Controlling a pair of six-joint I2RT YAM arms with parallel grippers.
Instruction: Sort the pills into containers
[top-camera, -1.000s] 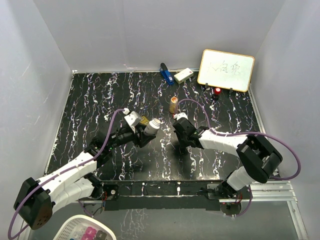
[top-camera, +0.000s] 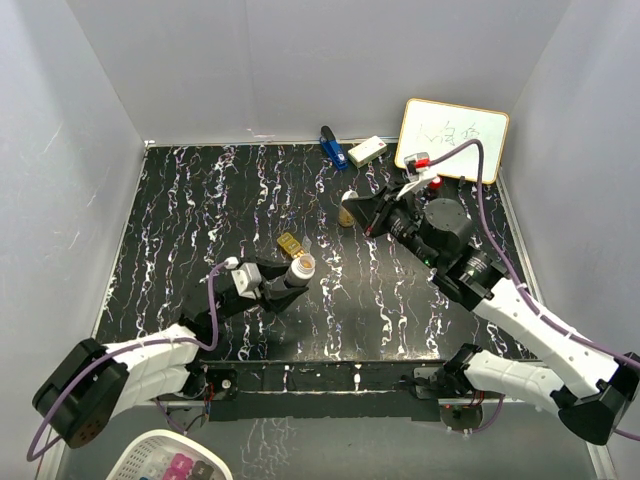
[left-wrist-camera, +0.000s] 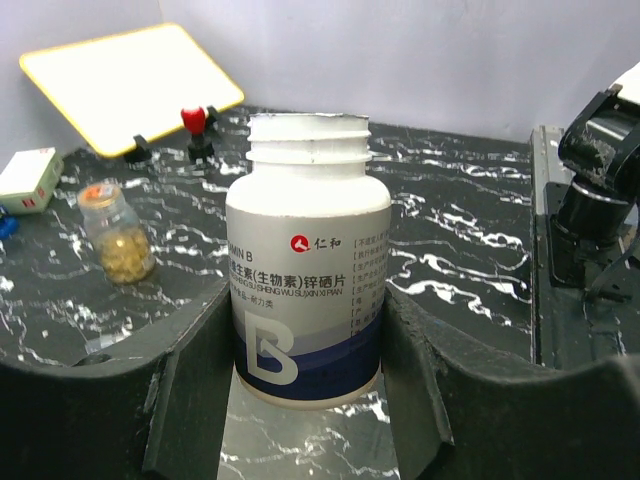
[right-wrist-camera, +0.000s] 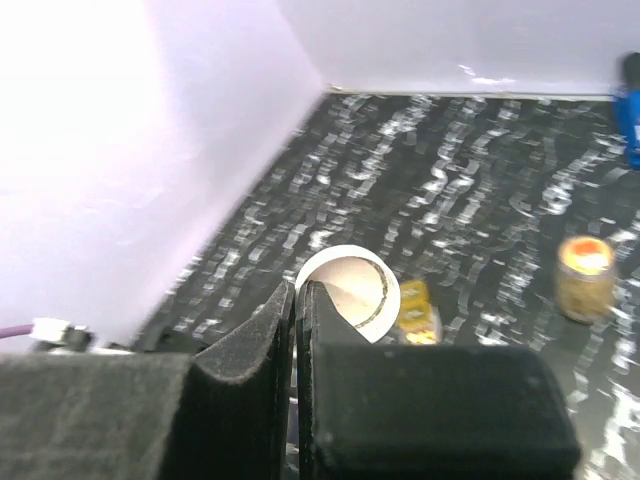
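A white vitamin B bottle (left-wrist-camera: 308, 250) with a dark blue band stands upright in the left wrist view, and my left gripper is shut around its body. Its mouth (top-camera: 304, 264) shows uncapped from above. In the right wrist view the round white cap of the bottle (right-wrist-camera: 372, 290) is held at the tips of my right gripper. Those right fingers (right-wrist-camera: 265, 330) are pressed together, with the thin rim of a white cap pinched between them. From above, my right gripper (top-camera: 355, 212) hangs over or beside a glass jar (top-camera: 346, 216) of yellowish pills and partly hides it. A yellow pill pack (top-camera: 290, 244) lies behind the bottle.
At the back are a blue stapler (top-camera: 333, 148), a pale box (top-camera: 367, 151) and a whiteboard (top-camera: 452, 135). A red-topped item (left-wrist-camera: 194, 125) stands before the board. A white basket (top-camera: 135, 460) sits off the front left edge. The table's left side is clear.
My right arm has swung up and to the rear right, bringing its gripper over the jar area. The left gripper, with the bottle, has shifted slightly toward the front and the bottle stands more upright.
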